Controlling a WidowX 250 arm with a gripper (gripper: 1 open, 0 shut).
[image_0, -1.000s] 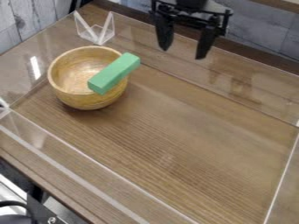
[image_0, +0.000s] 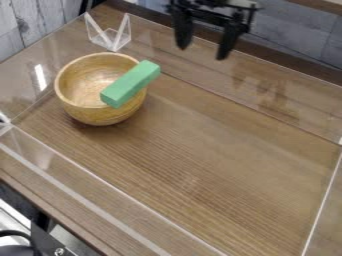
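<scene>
My gripper (image_0: 207, 35) is a dark, blurred shape at the top centre, two dark fingers hanging down apart; what is between them is hard to make out. A wooden bowl (image_0: 84, 105) sits at the left of the table, with a green block (image_0: 130, 84) resting across its right side, tilted.
The wooden table (image_0: 214, 170) is clear in the middle, front and right. A small clear plastic piece (image_0: 110, 32) stands at the top left. Black cables run along the left edge and lower left corner.
My gripper has moved upward in the view, toward the back of the table, over the last second. The bowl and green block have not moved.
</scene>
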